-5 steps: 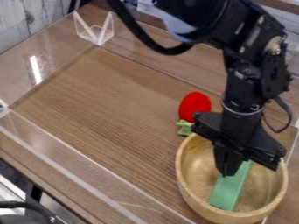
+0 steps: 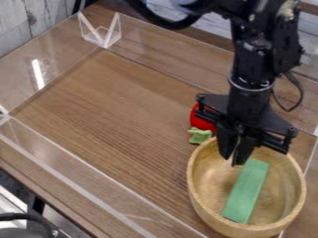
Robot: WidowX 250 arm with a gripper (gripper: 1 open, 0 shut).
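The black gripper is shut, pointing down just above the back rim of a wooden bowl at the lower right, with nothing visible between its fingers. A green rectangular block lies inside the bowl. A red object sits behind the gripper's left side, partly hidden by it, with a small light-green piece in front of it.
A wooden table top has wide clear room on the left and at the back. A small clear V-shaped plastic piece stands at the back left. Dark cables show at the lower left edge.
Since one second ago the gripper has risen and moved back, away from over the green block, which now shows more fully in the bowl.
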